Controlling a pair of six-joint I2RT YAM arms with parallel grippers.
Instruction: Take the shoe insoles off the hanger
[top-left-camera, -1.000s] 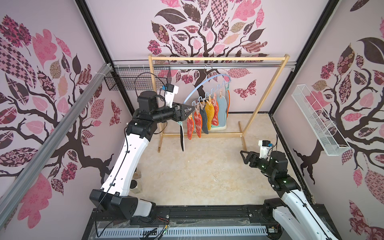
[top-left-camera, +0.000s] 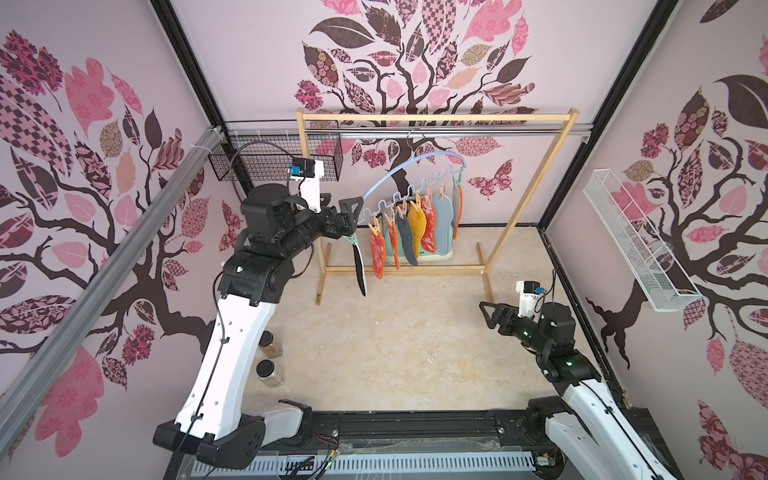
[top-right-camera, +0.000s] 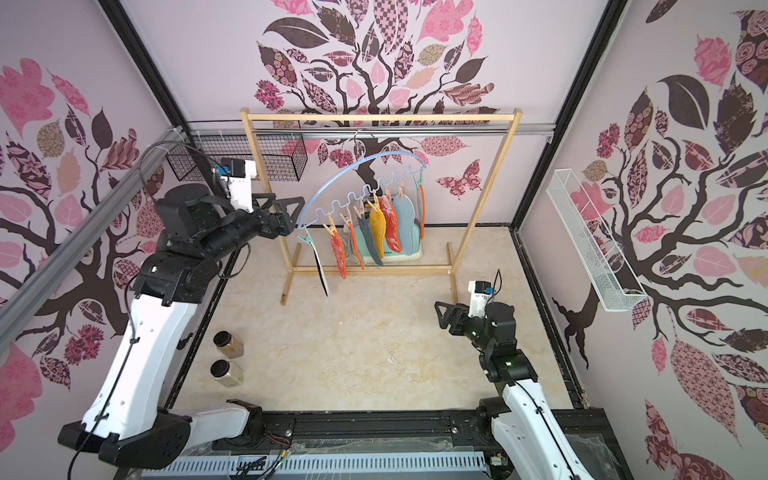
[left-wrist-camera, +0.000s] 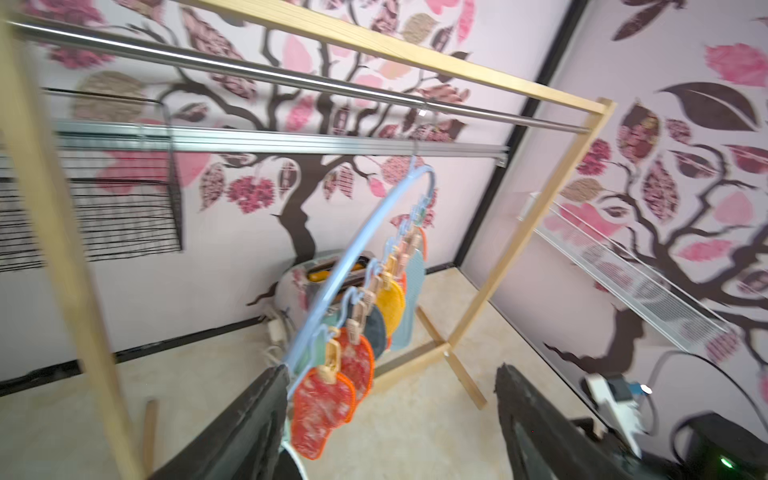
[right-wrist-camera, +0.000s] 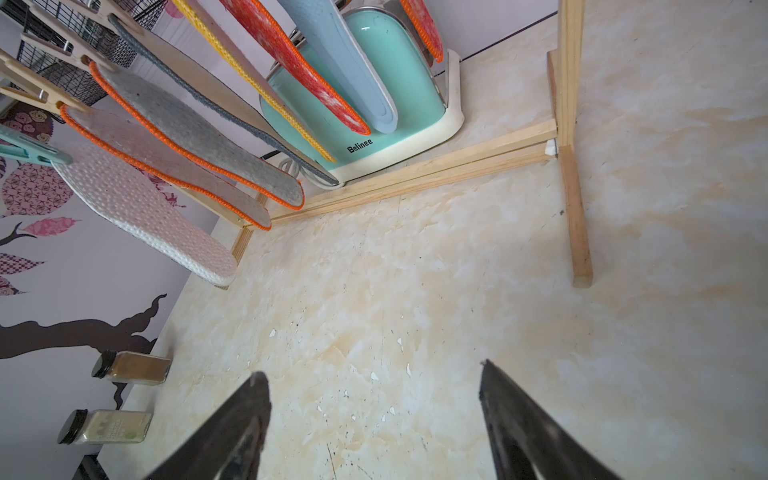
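Observation:
A light blue hanger (top-left-camera: 408, 164) hangs from the rack's rail, with several insoles clipped beneath it: red (top-left-camera: 377, 253), dark grey (top-left-camera: 406, 238), yellow (top-left-camera: 417, 226) and light blue (top-left-camera: 441, 220) among them. A black and white insole (top-left-camera: 359, 268) hangs at the near left end. My left gripper (top-left-camera: 353, 209) stands at that end, fingers apart; in the left wrist view the hanger's lower end passes beside its left finger (left-wrist-camera: 260, 408), contact unclear. No insole shows between its fingers. Low on the right, my right gripper (top-left-camera: 486, 315) is open and empty, away from the insoles.
The wooden rack (top-left-camera: 528, 184) frames the hanger. A mint appliance (right-wrist-camera: 392, 80) stands behind the insoles. Two jars (top-right-camera: 228, 372) sit at the left. Wire baskets hang at the back left (top-left-camera: 276, 164) and right wall (top-left-camera: 640, 240). The middle floor is clear.
My left gripper went a little left and up, to the hanger's near end. The hanger and insoles have swung a little. The right arm looks still.

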